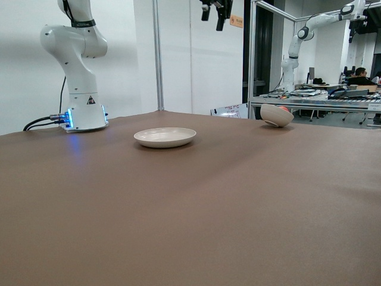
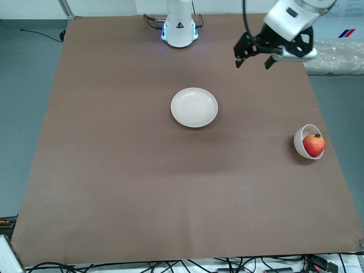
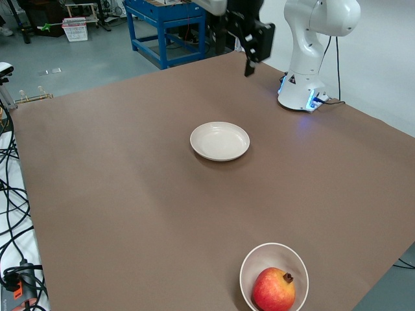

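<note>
A white plate (image 2: 194, 107) lies flat at the middle of the brown table (image 2: 131, 176), also seen in the top view (image 1: 165, 136) and right view (image 3: 219, 139). A white bowl (image 2: 301, 148) at the table's right in the left view holds a red pomegranate (image 2: 314, 145); in the right view the bowl (image 3: 249, 270) is in the foreground with the fruit (image 3: 274, 290). My black gripper (image 2: 253, 61) hangs high above the table's back right, away from bowl and plate. Its fingers appear apart with nothing visible between them.
A white robot arm base (image 2: 179, 31) with cables stands at the back edge. Cables run along the front edge in the left view. Most of the table is bare.
</note>
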